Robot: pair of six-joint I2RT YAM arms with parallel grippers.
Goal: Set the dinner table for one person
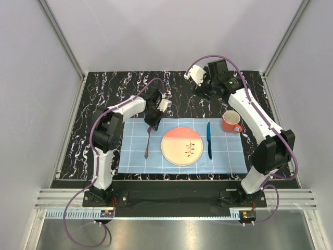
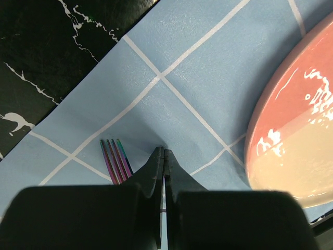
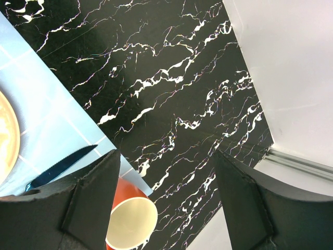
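Note:
On the blue placemat [image 1: 231, 151] lies a fork [image 1: 147, 148], left of the pink and cream plate [image 1: 182, 147]. My left gripper is shut beside the fork's tines [image 2: 117, 162], its tips low over the cloth; nothing shows between them. The fork's neck is hidden under the fingers in the left wrist view. A dark blue knife [image 1: 209, 140] rests right of the plate, and an orange mug [image 1: 230, 122] stands at the mat's upper right. Beyond the mat, my right gripper hovers with fingers apart and empty.
Black marble-patterned table [image 1: 179, 96] is bare behind the mat. Grey walls [image 1: 156, 34] border the table at the back and sides. The mug stands close to the right arm's forearm [image 1: 252, 112].

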